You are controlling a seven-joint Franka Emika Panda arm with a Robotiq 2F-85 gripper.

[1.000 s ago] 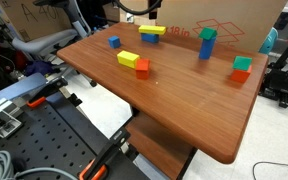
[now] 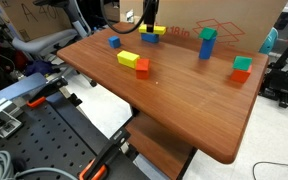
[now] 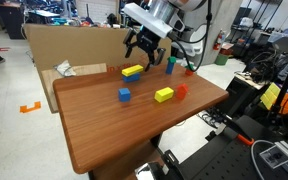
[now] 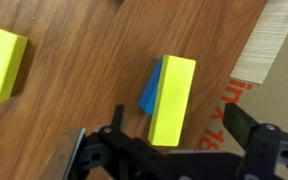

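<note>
A long yellow block [image 4: 171, 102] rests across a blue block [image 4: 150, 90], which shows only partly beneath it in the wrist view. The same pair stands near the cardboard in exterior view 2, with the yellow block [image 3: 132, 71] on top. My gripper is open, its two dark fingers wide apart on either side of the yellow block's near end. From outside, the gripper [image 3: 143, 46] hangs above this stack, pointing down. I see no contact between the fingers and the block.
A second yellow block [image 2: 129, 57] lies beside a red block [image 2: 142, 66], with a small blue block [image 2: 114, 41] farther left. Green-topped stacks, one blue [image 2: 206, 47] and one red [image 2: 241, 74], stand toward the right. Cardboard [image 2: 224, 22] borders the back; the table's [image 2: 189, 105] front is clear.
The gripper has come down closer to the yellow-on-blue stack, and its dark fingers now show just above it. The blocks look unmoved.
</note>
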